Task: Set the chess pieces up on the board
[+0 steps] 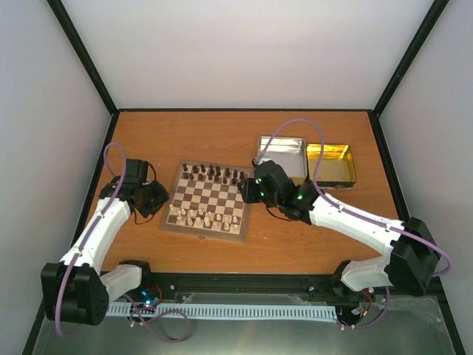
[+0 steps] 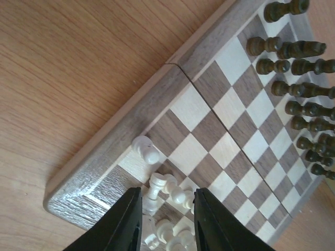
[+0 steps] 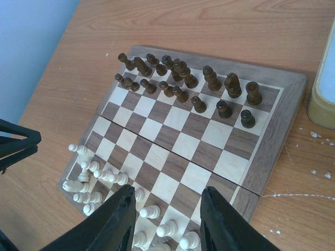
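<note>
The wooden chessboard carries dark pieces along its far side and white pieces along the near side. My left gripper is above the board's left edge, its two fingers apart, with white pieces below it; nothing shows held. My right gripper hangs over the board's right side, fingers apart, white pieces visible below, nothing between the fingertips. In the right wrist view part of the left gripper shows at the left edge.
A silver tray and a gold tray, both empty in the top view, stand at the back right. The table is clear around the board's left and front. A purple cable loops over each arm.
</note>
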